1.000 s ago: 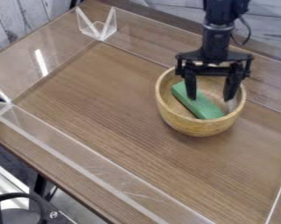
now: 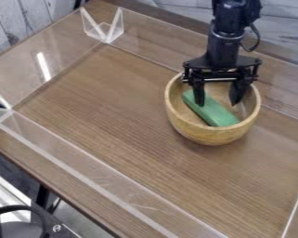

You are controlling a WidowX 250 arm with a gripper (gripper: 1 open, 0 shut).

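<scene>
A wooden bowl (image 2: 212, 134) stands on the right of the table, with a green elongated object (image 2: 211, 112) lying in it. My black gripper (image 2: 218, 91) is over the back of the bowl, its fingers spread apart and reaching down into the bowl on either side, above and beside the far part of the green object. It stands open, and nothing clearly shows held between its fingers.
The wooden table (image 2: 96, 125) is largely clear to the left and front. A clear plastic V-shaped item (image 2: 104, 28) is at the back left. Dark equipment sits at the lower left corner.
Compared with about a second ago, the gripper is slightly lower. The bowl and green object look nearly unchanged.
</scene>
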